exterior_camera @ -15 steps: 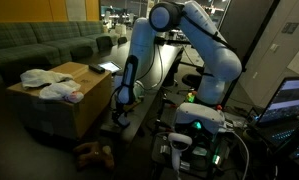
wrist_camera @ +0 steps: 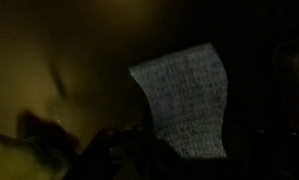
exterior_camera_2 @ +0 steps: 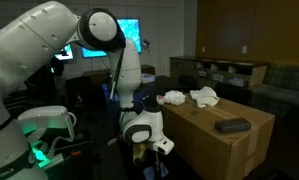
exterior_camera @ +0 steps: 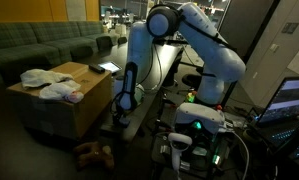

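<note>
My gripper (exterior_camera_2: pixel 152 166) reaches down low beside the cardboard box, its fingertips near the floor and mostly lost in shadow. In exterior view 1, the gripper (exterior_camera: pixel 120 118) is a dark shape at the end of the white arm. A grey-blue woven cloth (wrist_camera: pixel 187 100) shows in the middle of the very dark wrist view, its lower end meeting dark shapes along the bottom. Below the gripper in exterior view 2 is a small bluish patch (exterior_camera_2: pixel 157 173), perhaps the same cloth. Whether the fingers touch the cloth cannot be made out.
The cardboard box (exterior_camera: pixel 59 110) stands right beside the gripper, with white cloths (exterior_camera_2: pixel 204 97) and a dark flat item (exterior_camera_2: pixel 231 126) on top. A brown object (exterior_camera: pixel 93 154) lies on the floor nearby. A laptop (exterior_camera: pixel 286 105) stands at the right.
The arm has shifted slightly, while the gripper stays low beside the box. The box and the cloths on it have not moved.
</note>
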